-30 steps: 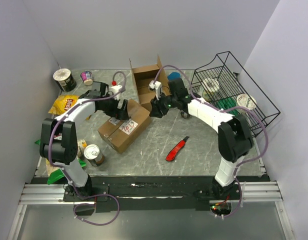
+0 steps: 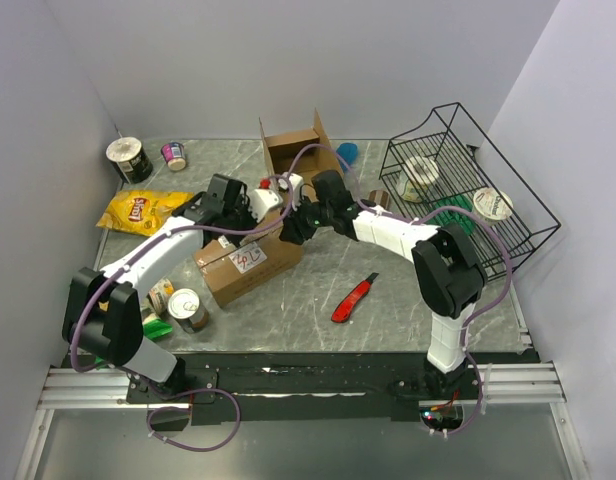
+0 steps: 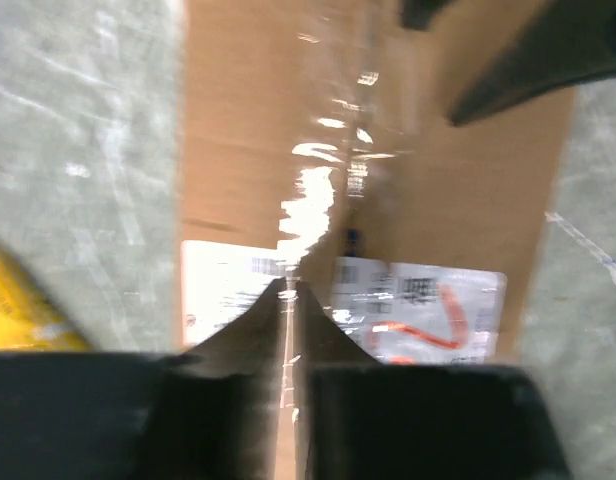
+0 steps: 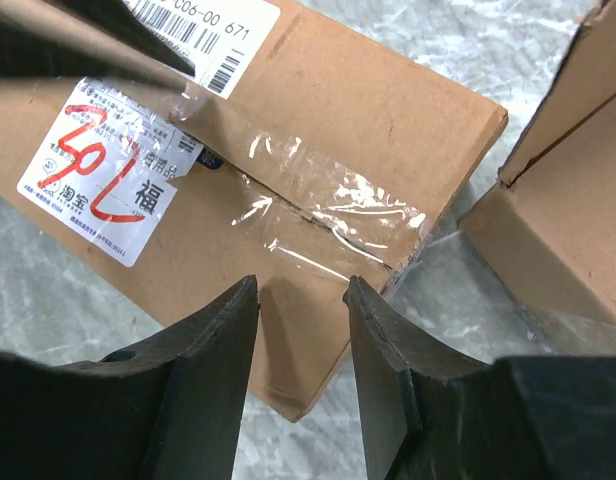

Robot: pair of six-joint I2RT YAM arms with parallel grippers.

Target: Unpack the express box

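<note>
A taped cardboard box with white labels lies diagonally on the grey counter, its seam partly parted near the labels. My left gripper is over its top; in the left wrist view its fingertips are close together at the seam, blurred, so what lies between is unclear. My right gripper is just above the box's end, fingers part open, nothing visible gripped between them. In the right wrist view the left gripper's dark fingers reach over the label from the upper left.
An open box stands behind, a wire rack at right, a red knife in front. A yellow snack bag, cans and packets crowd the left. Bare counter lies right of the box.
Both arms have closed in on the box; the left gripper moved right onto its top, the right one moved leftward to its end. The box has shifted slightly.
</note>
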